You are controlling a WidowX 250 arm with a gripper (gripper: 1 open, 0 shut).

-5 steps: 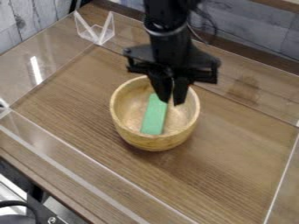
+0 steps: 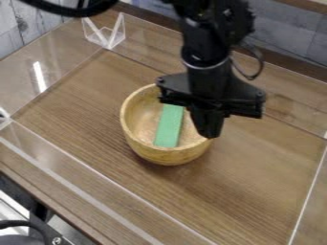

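A tan round bowl (image 2: 137, 124) rests on the wooden table, with a green rectangular block (image 2: 170, 124) lying in it. The black gripper (image 2: 211, 134) is over the bowl's right side, covering that part of it; its fingertips point down, and it appears shut, with nothing visible between its fingers.
The wooden table (image 2: 90, 191) is clear to the left, front and right of the bowl. A clear plastic object (image 2: 105, 31) stands at the back left near the table's edge.
The gripper has moved slightly right and toward the front, and now hides more of the bowl's right side.
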